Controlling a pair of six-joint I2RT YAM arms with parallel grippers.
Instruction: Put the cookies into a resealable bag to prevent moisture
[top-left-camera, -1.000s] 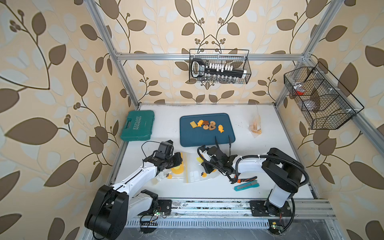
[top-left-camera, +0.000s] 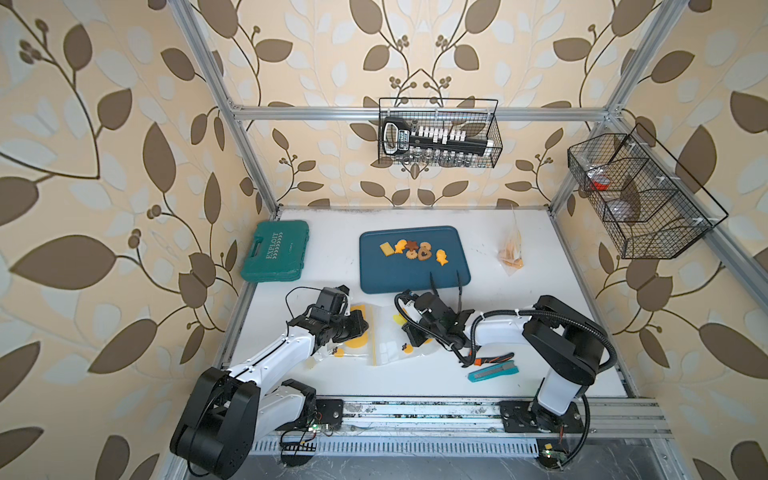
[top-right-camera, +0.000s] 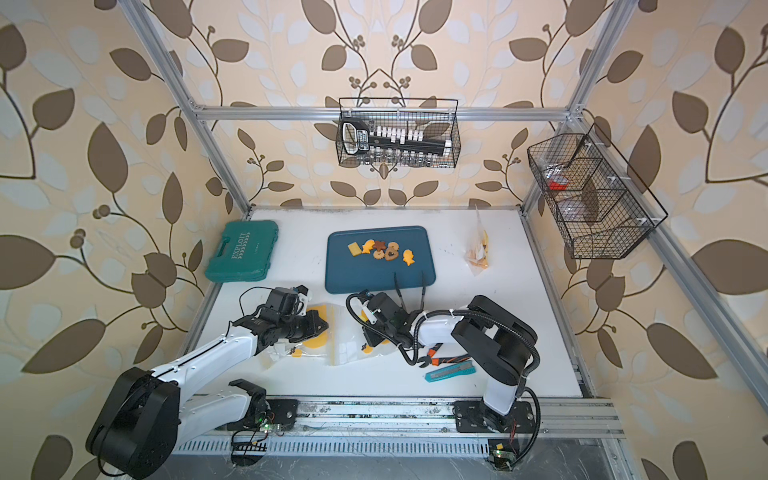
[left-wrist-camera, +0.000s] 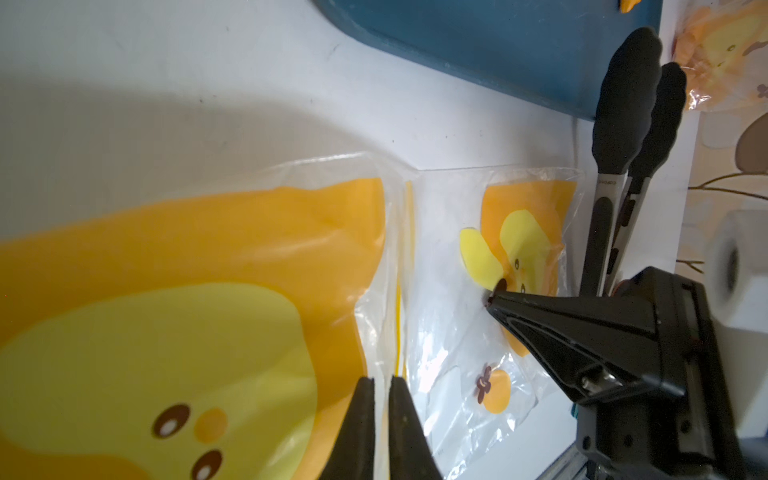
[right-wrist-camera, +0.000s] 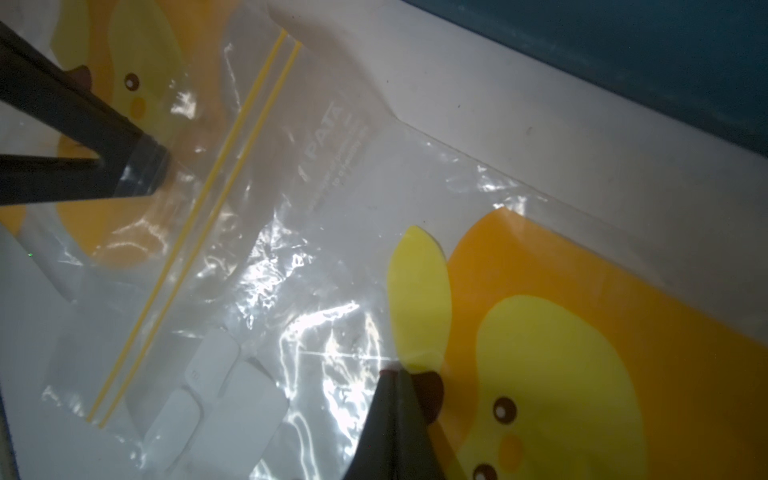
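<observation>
Several cookies lie on the blue tray behind the bags. Two clear bags printed with yellow chicks lie flat side by side: the left bag and the right bag, whose double yellow zip strip faces the left one. My left gripper, shut, is over the place where the bags meet; the strip shows behind its narrow gap. Shut too, my right gripper has its tips at the right bag's printed chick; whether film is pinched there cannot be told. Both bags look empty.
Black tongs lie between the tray and the right arm. A teal cutter is near the front. A small filled bag stands back right, a green case back left.
Since a second ago my left gripper has shifted slightly right and toward the front. The right arm, tray and cookies look the same.
</observation>
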